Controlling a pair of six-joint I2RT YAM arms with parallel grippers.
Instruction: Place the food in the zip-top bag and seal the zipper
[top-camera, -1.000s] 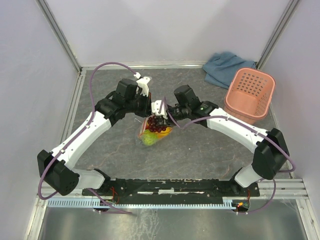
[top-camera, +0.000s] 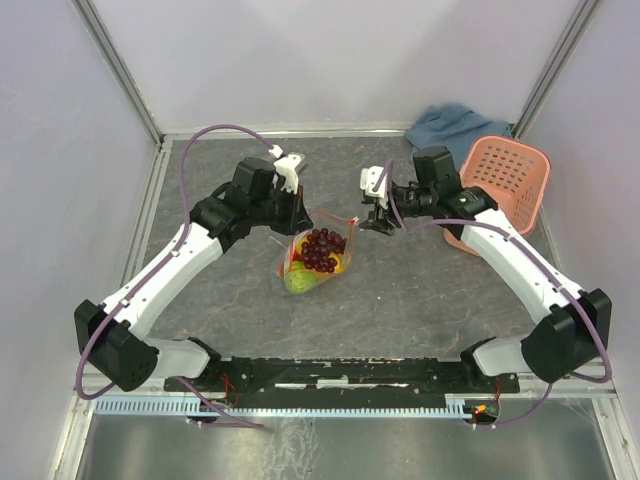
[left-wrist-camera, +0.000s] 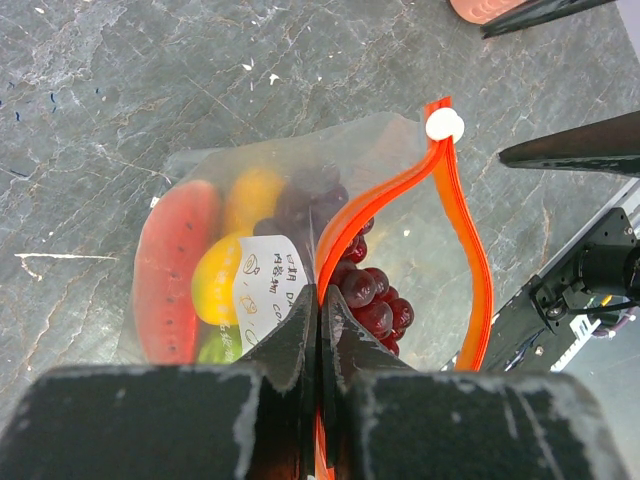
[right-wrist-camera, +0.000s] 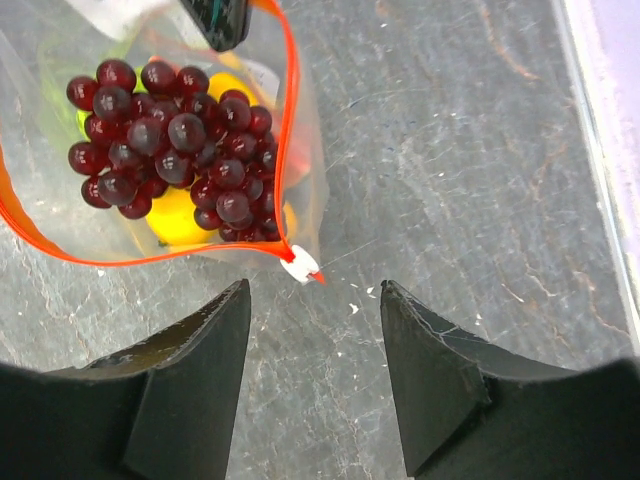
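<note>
The clear zip bag (top-camera: 300, 275) with orange zipper sits mid-table. It holds a bunch of dark red grapes, yellow fruit, a red oblong item (left-wrist-camera: 170, 280) and green food, seen in the left wrist view. My left gripper is shut on the bag's orange zipper edge at its mouth, which gapes open around the grapes. My right gripper stands open right of the bag in the top view, just short of the white zipper slider (right-wrist-camera: 300, 263), with nothing between its fingers.
A pink plastic basket (top-camera: 505, 175) stands at the right, with a blue cloth (top-camera: 450, 130) behind it. The grey table is clear at the left and in front of the bag. Pale walls edge the table.
My right arm has drawn back to the right from over the bag, uncovering the grapes. My left arm holds its place.
</note>
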